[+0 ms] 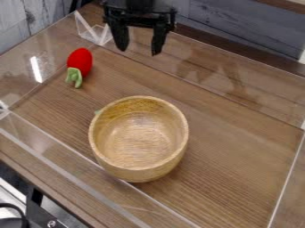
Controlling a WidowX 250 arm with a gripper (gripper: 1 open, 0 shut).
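Note:
A dark gripper [138, 34] hangs over the back of the wooden table, at the top middle of the camera view, open with nothing visible between its fingers. In front of it and to the left lies a red object with a green end [80, 62]. A large round tan bowl [138, 163] sits in the front middle, empty, well apart from the gripper.
A clear transparent item [98, 32] stands at the back left, beside the gripper. The right side of the table [238, 107] is bare. Black cables or parts show at the bottom left corner.

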